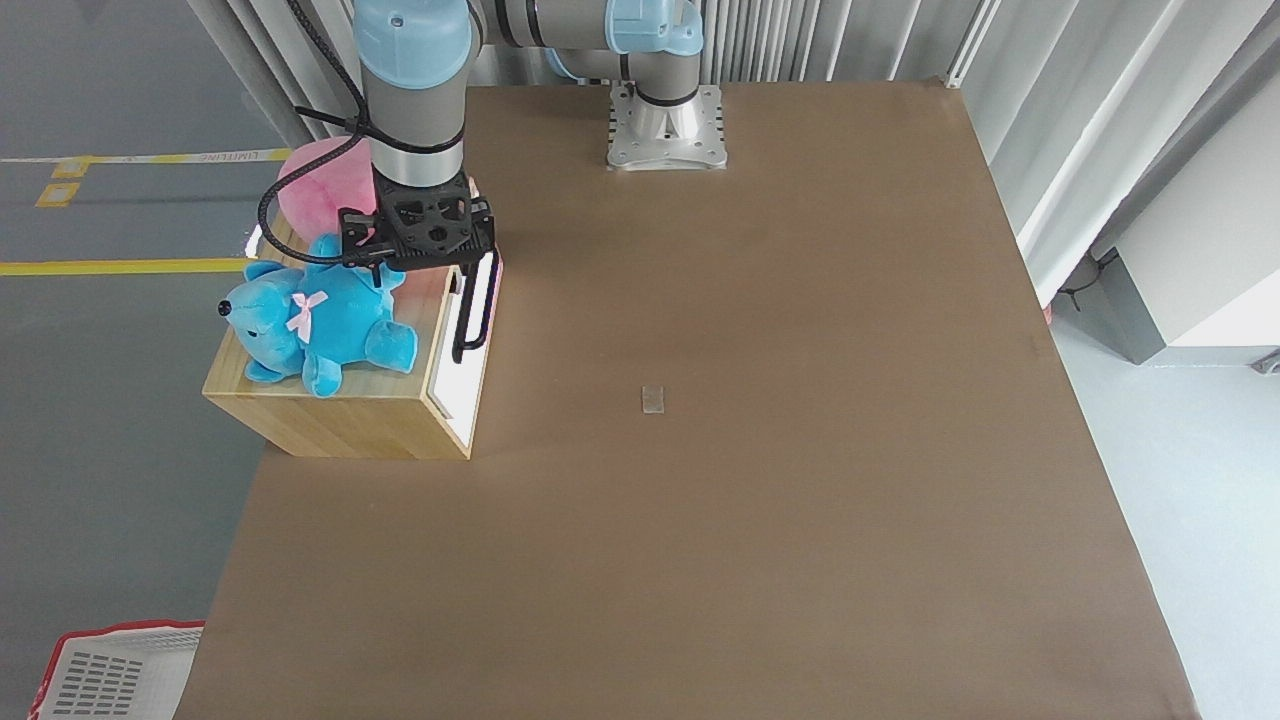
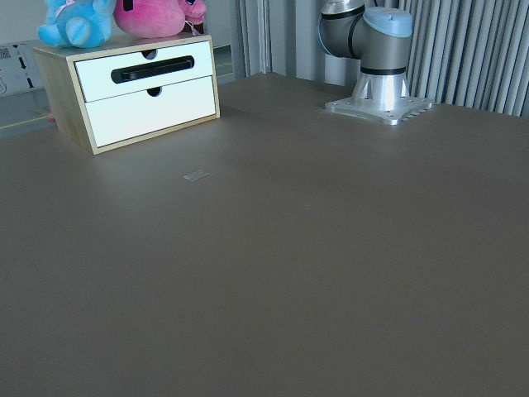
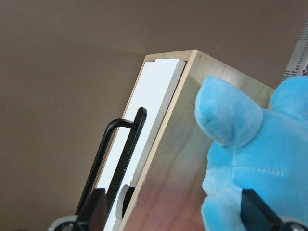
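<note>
A blue plush bear (image 1: 341,314) with a pink bow lies on the wooden drawer cabinet (image 1: 324,422), a pink plush toy (image 2: 150,18) behind it. In the wrist view my gripper stands open, one finger by the blue plush (image 3: 255,154), the other near the black handle (image 3: 101,159) on the white drawer front (image 3: 147,96). The cabinet's two white drawers look shut in the left view. Nothing is seen held between the fingers.
The brown table (image 1: 780,456) is bare apart from the drawer cabinet with its plush toys, a small translucent patch (image 1: 653,398) and the arm's base (image 1: 666,144). A red-rimmed white basket (image 1: 114,672) stands off the table at the lower left.
</note>
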